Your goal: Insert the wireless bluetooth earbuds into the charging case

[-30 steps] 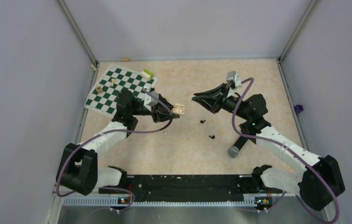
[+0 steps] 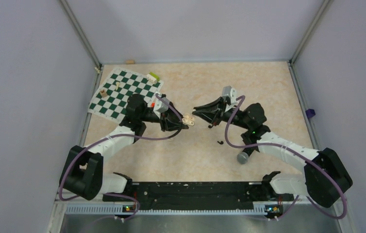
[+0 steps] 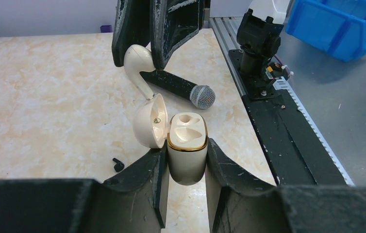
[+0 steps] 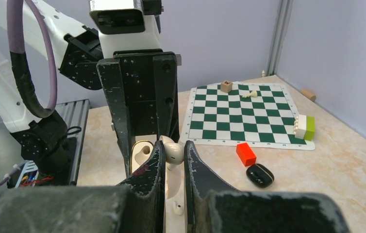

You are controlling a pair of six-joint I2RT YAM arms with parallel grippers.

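In the left wrist view a cream charging case (image 3: 187,158) stands upright, its lid (image 3: 148,121) swung open to the left and both earbud wells empty. My left gripper is shut on the case body. A white earbud (image 3: 139,63) hangs stem down from the tips of my right gripper, which is shut on it; the stem end is just above the lid. In the right wrist view the earbud (image 4: 174,153) sits between the fingertips, with the case (image 4: 141,153) behind it to the left. Another white earbud (image 4: 178,208) lies on the table.
Black earbuds (image 2: 220,142) lie apart on the table, with a microphone (image 2: 245,154) at the right. A black case (image 4: 260,175), a red block (image 4: 245,154) and a chessboard (image 4: 241,114) lie on the left arm's side. The back middle of the table is clear.
My right gripper has moved left toward the case, bringing the earbud close to it. The left gripper, holding the case, has shifted slightly right and forward.
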